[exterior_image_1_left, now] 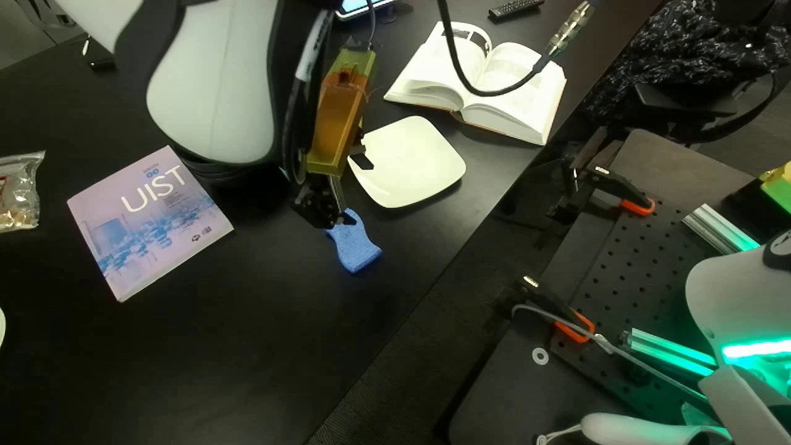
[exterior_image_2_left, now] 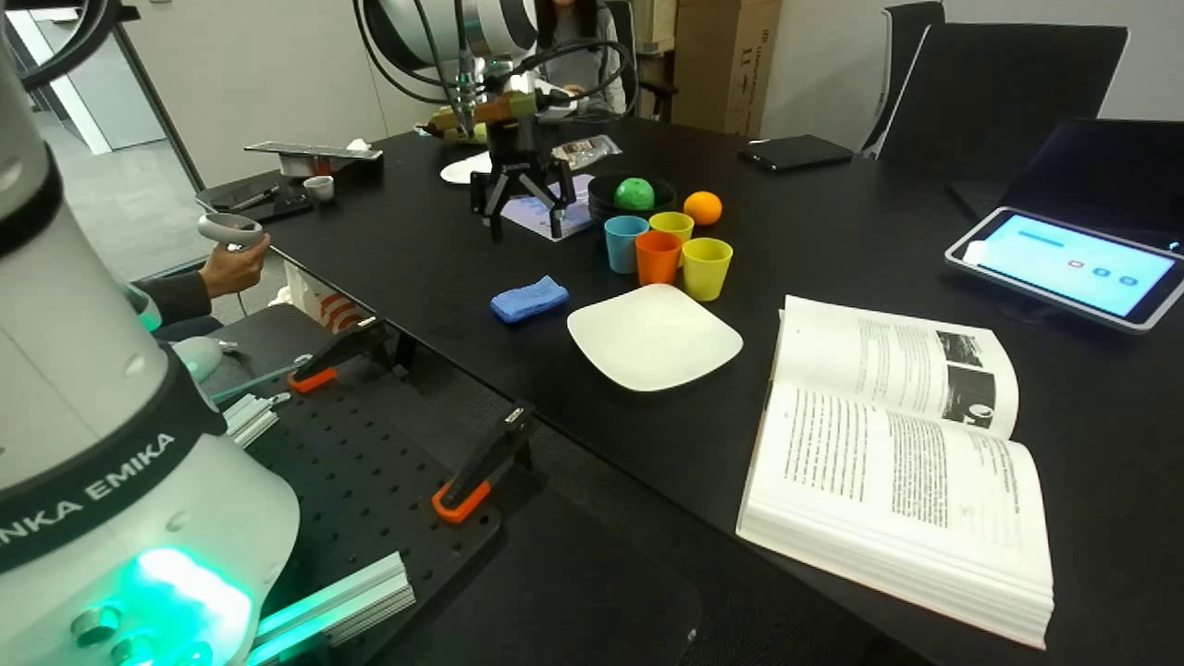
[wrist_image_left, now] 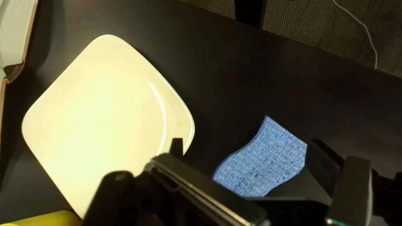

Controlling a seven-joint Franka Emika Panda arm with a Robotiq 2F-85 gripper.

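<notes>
A blue sponge (exterior_image_1_left: pixel 356 245) lies flat on the black table near its edge, beside the white square plate (exterior_image_1_left: pixel 410 163). My gripper (exterior_image_2_left: pixel 526 228) hangs above the table, pointing down, its fingers spread wide with nothing between them. In the wrist view the sponge (wrist_image_left: pixel 263 162) shows in the gap between the two fingers, below them and apart. One dark finger (wrist_image_left: pixel 176 147) overlaps the right corner of the plate (wrist_image_left: pixel 101 113) in that view. From the second exterior side, the sponge (exterior_image_2_left: pixel 529 300) and plate (exterior_image_2_left: pixel 655 339) are both unobstructed.
Blue, orange and yellow cups (exterior_image_2_left: pixel 658 257) stand behind the plate, near a black bowl (exterior_image_2_left: pixel 602 198) with a green fruit (exterior_image_2_left: pixel 635 194) and an orange (exterior_image_2_left: pixel 702 207). An open book (exterior_image_1_left: pixel 486 81) and a UIST booklet (exterior_image_1_left: pixel 151 222) flank this area. Front-left table is clear.
</notes>
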